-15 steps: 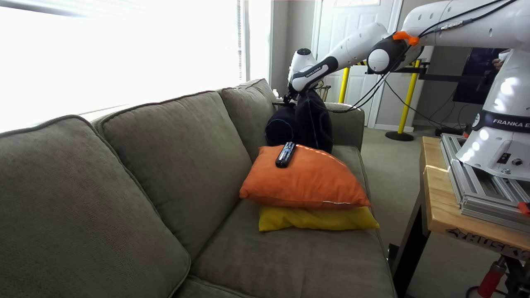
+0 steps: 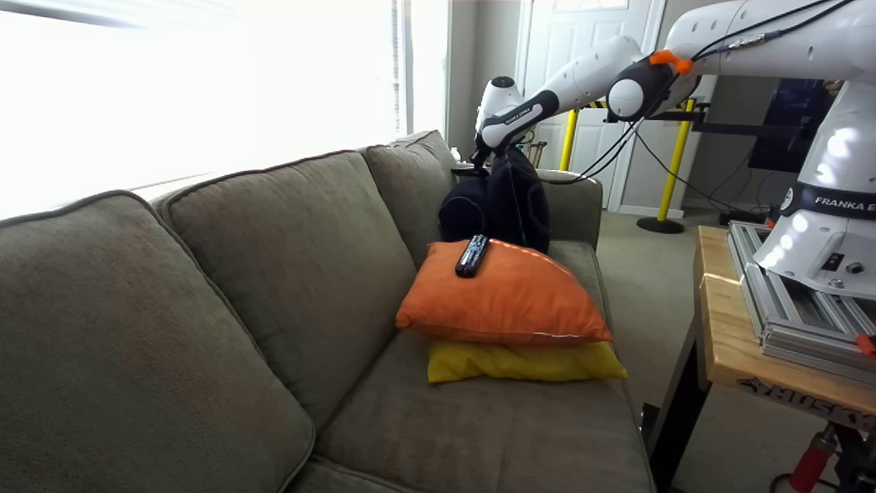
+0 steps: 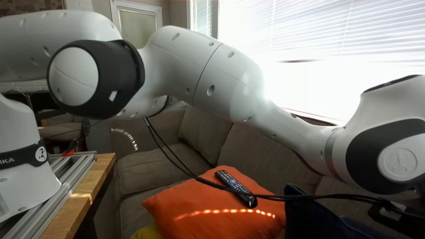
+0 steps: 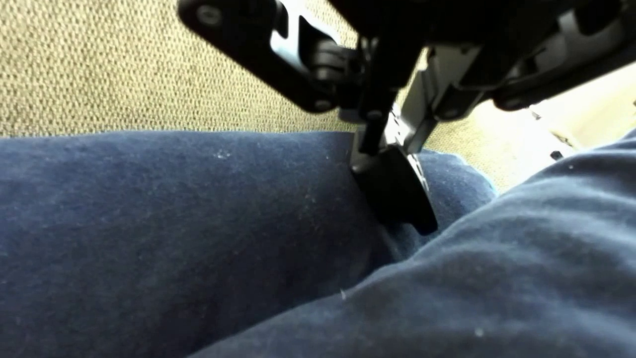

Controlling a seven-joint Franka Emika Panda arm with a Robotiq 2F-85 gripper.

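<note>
Two dark blue pillows rest at the far end of the sofa: a rounded one (image 2: 462, 212) against the backrest and an upright one (image 2: 519, 201) beside it. My gripper (image 2: 477, 161) is at the top of the rounded pillow, small and dark in exterior view 1. Seen from the wrist, the gripper has its fingers close together, shut on a black object just above the dark blue pillow (image 4: 238, 203), near the fold where the other pillow (image 4: 524, 268) meets it. How much of the black object lies between the fingers is hidden. Exterior view 2 does not show the fingers.
An orange pillow (image 2: 505, 296) lies on a yellow one (image 2: 525, 361), with a black remote (image 2: 472, 256) on top. The sofa backrest (image 2: 287, 246) runs along the window side. A wooden bench (image 2: 723, 329) carries the robot base. Cables (image 3: 175, 163) hang below the arm.
My hand sits very slightly higher than before, and the dark blue pillows look unchanged. A person's hand behind the robot base is no longer visible.
</note>
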